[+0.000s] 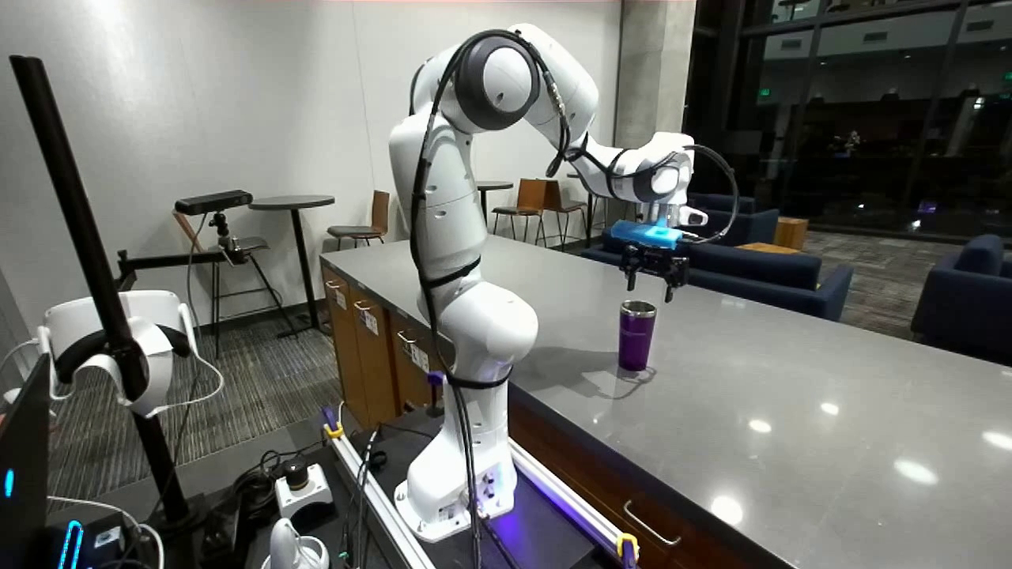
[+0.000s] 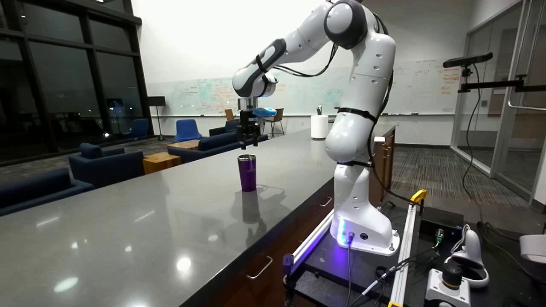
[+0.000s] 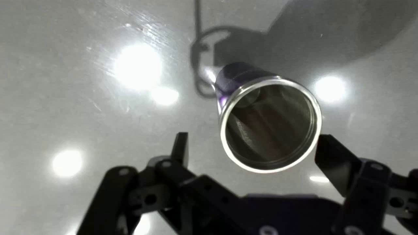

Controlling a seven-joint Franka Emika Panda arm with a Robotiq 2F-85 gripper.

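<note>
A purple tumbler with a steel rim stands upright on the grey countertop. Above it hangs my gripper, pointing down with its black fingers spread apart. In the second exterior view the fingertips are a little higher than the rim of the tumbler, with a small gap between. Seen from the wrist, the tumbler is open-topped, and no contents can be made out in its dark interior. It lies nearer the right finger than the left one. Nothing is between the fingers of my gripper.
The countertop is bare around the tumbler, with lamp reflections and the arm's shadow. A white canister stands toward its far end. Dark blue sofas are beyond the counter edge.
</note>
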